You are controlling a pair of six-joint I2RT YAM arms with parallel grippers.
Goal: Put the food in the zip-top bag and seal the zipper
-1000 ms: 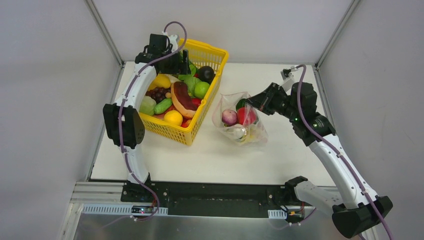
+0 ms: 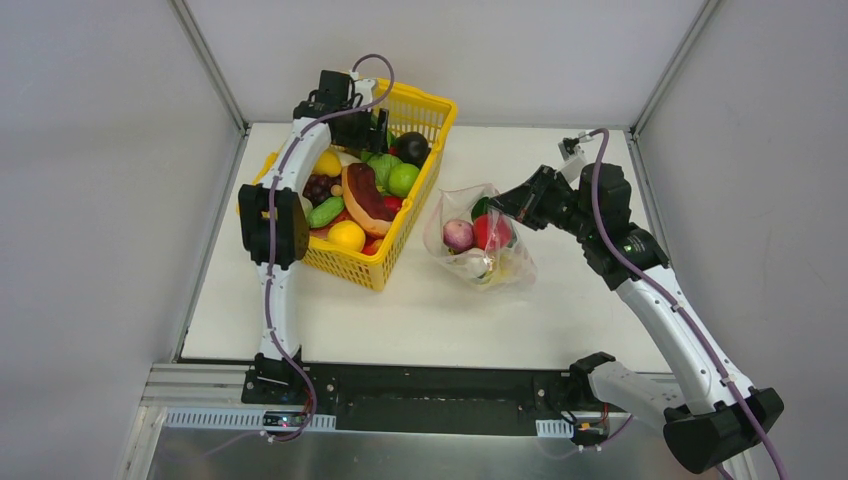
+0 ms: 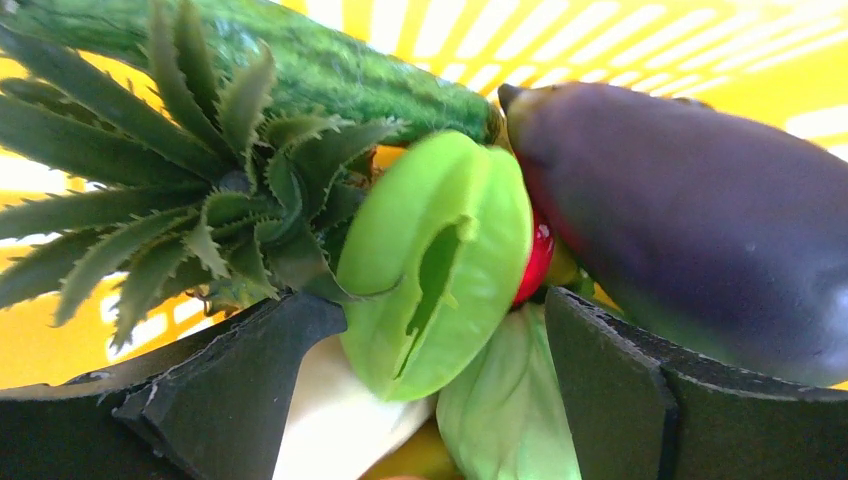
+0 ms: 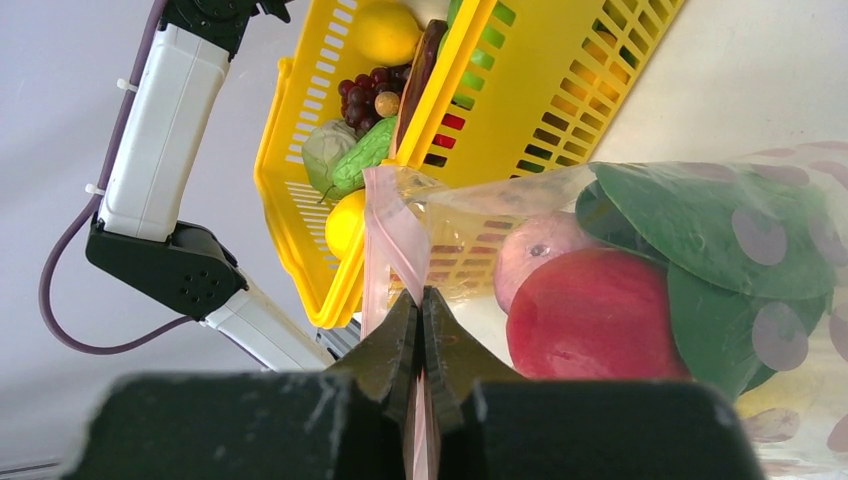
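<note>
My left gripper is over the yellow basket (image 2: 425, 108), pointing down into it. Between its parted fingers is a light green star fruit (image 3: 435, 265); a gap shows at the right finger (image 3: 600, 350). The clear zip top bag (image 2: 512, 262) stands open on the table with a pinkish onion (image 2: 458, 236), a red round item (image 4: 600, 315) and green leaves (image 4: 720, 235) inside. At the bag's mouth, my right gripper is shut on the pink edge strip (image 4: 378, 235).
Around the star fruit lie a pineapple crown (image 3: 225, 200), a cucumber (image 3: 330, 70), an eggplant (image 3: 690, 210) and pale leaves (image 3: 515, 400). The basket's far wall rises close behind them. Bare table (image 2: 380, 325) lies in front of basket and bag.
The left arm has swung rightward over the basket, its gripper shifting slightly to the right. The right arm and the bag have stayed where they were.
</note>
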